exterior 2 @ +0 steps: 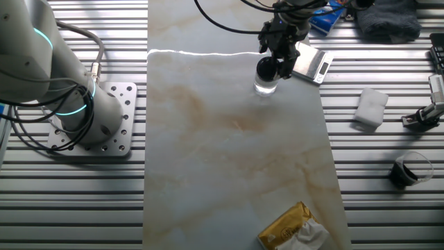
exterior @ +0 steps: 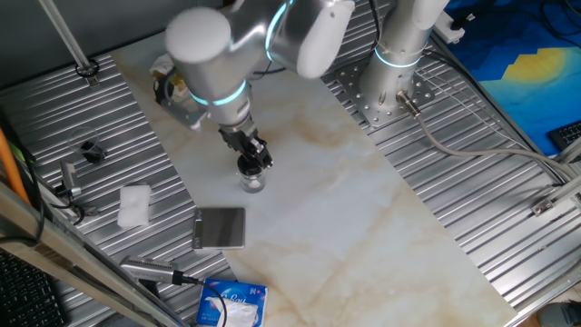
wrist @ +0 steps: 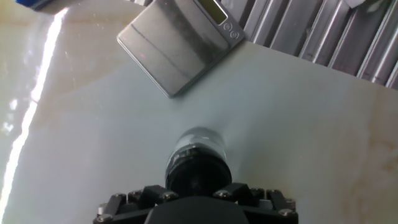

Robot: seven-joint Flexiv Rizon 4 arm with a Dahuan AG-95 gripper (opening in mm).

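A small clear jar (exterior: 252,183) with a black top stands upright on the marbled board. From the second exterior view, its dark round top (exterior 2: 266,67) sits above the clear lower part (exterior 2: 264,88). My gripper (exterior: 253,160) points down right at the jar's top. In the wrist view, the black top (wrist: 198,173) lies between the gripper's (wrist: 196,195) two fingers, one at either side. Whether the fingers press on it or stand slightly apart is not clear. The jar's near side is hidden by the gripper.
A flat silver scale (exterior: 219,228) lies close to the jar near the board's edge. Beyond it are a blue tissue pack (exterior: 232,302) and a white block (exterior: 134,206). A gold packet (exterior 2: 294,226) lies at the board's far end. The board's middle is clear.
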